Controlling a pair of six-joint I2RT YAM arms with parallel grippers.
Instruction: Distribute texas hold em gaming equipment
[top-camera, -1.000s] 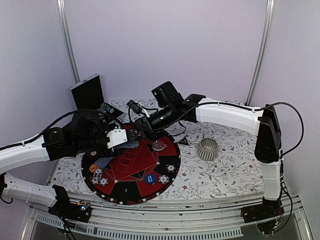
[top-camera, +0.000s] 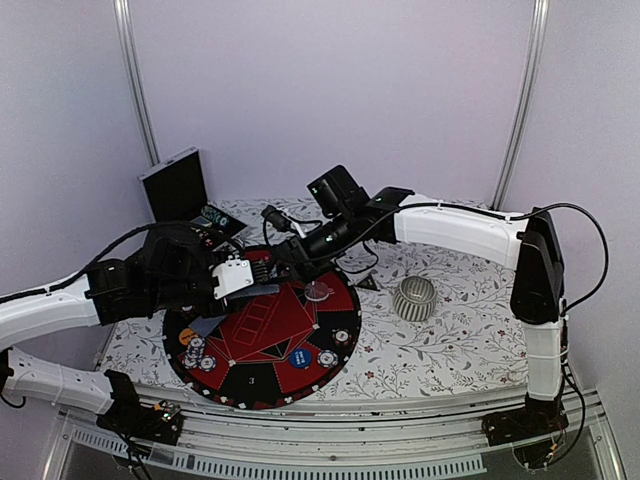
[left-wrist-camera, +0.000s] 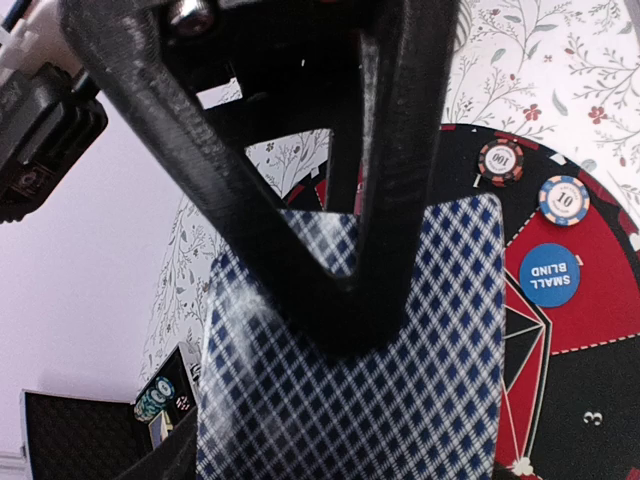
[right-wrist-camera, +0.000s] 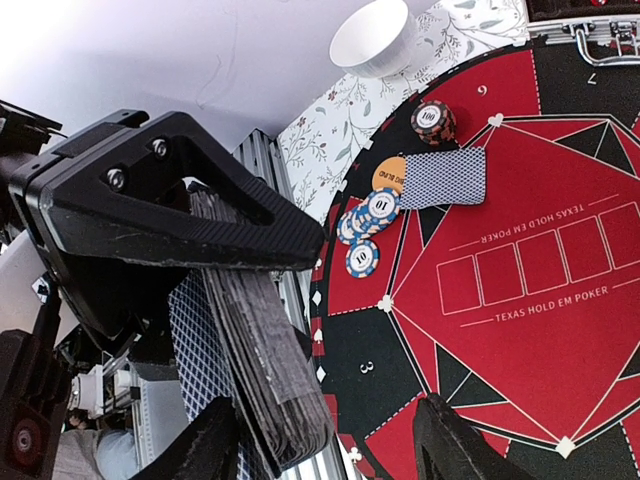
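Observation:
A deck of cards with a blue checked back (left-wrist-camera: 440, 400) is raised above the round poker mat (top-camera: 250, 385). My left gripper (top-camera: 258, 272) is shut on this deck (right-wrist-camera: 265, 340), its fingers on opposite side edges. Beside the deck's lower end, my right gripper is open. Its left fingertip (right-wrist-camera: 205, 445) is close to the deck; contact there is unclear. A patterned card or cards (right-wrist-camera: 445, 178) lie on the mat by an orange button (right-wrist-camera: 389, 174) and blue-white chips (right-wrist-camera: 378, 205).
A blue small blind button (left-wrist-camera: 549, 275) and more chips (left-wrist-camera: 563, 201) lie on the mat. An open case (top-camera: 174, 187) stands at the back left. A ribbed cup (top-camera: 414, 299) sits right of the mat. Both arms meet closely above the mat.
The right arm has shifted slightly to the right and down in the top view over the last second. Chips and cards on the mat stay put.

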